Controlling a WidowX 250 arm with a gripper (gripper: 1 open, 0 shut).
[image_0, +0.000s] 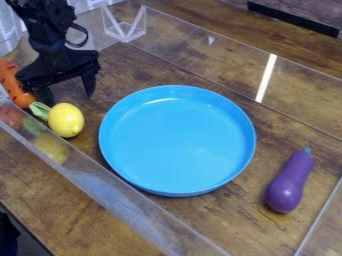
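Note:
My black gripper is at the upper left, low over the table, its fingers open. Just left of and below it, an orange carrot with a green top lies along the clear wall, beside a yellow lemon. A large blue plate fills the middle, and a purple eggplant lies at the right.
Clear plastic walls border the wooden work area. Bare table lies above the plate, with a white tape strip on it at the upper right.

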